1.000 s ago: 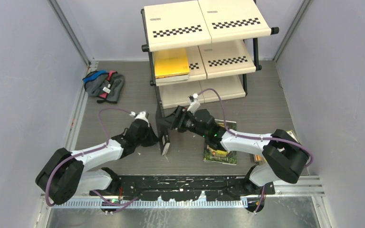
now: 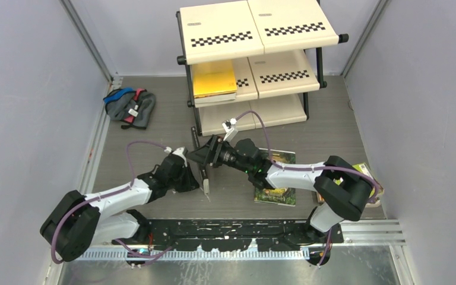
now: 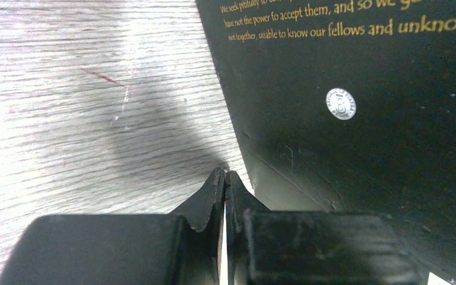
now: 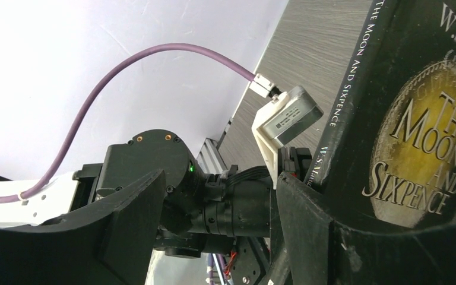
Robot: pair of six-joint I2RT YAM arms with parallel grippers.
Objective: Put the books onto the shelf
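A dark book, The Moon and Sixpence (image 4: 418, 142), stands on edge on the floor between my two arms; from above only its narrow edge (image 2: 205, 185) and nearby parts show. The left gripper is shut low beside the book's dark back cover (image 3: 344, 160), its tips near one corner. I cannot make out anything held in its thin gap. My right gripper is open at the upper part of the book, one finger overlapping the spine. Another book (image 2: 276, 196) with a green cover lies flat under the right arm. A yellow book or file (image 2: 214, 80) rests on the middle shelf.
The cream three-level shelf (image 2: 285, 107) rises behind the grippers, close to the standing book's far end. A grey pencil case (image 2: 132, 110) lies at the back left. More books (image 2: 365, 172) are partly hidden behind the right elbow. Free floor shows at the right.
Both grippers have shifted slightly, the left one frontward to the book's near end and the right one leftward. The standing book has turned a little, more edge-on to the top view.
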